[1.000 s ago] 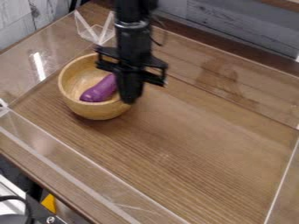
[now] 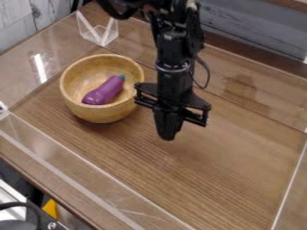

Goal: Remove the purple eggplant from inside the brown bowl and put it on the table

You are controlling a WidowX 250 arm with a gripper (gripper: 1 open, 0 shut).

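Note:
The purple eggplant (image 2: 103, 91) rests inside the brown bowl (image 2: 83, 74), tilted with its upper end toward the right rim. The bowl sits upright on the left part of the table. My black gripper (image 2: 171, 128) points down over the table to the right of the bowl, apart from the eggplant. Nothing shows held at its tips. From this angle the dark fingers overlap, so their spacing is unclear.
A clear wire-like or plastic object (image 2: 99, 30) stands behind the bowl near the back left. The wooden table (image 2: 168, 184) is bare in front of and to the right of the gripper. Dark cables lie at the lower left.
My gripper has moved from over the bowl's right side to the right and toward the front. The eggplant stays in the bowl, now less covered by the arm.

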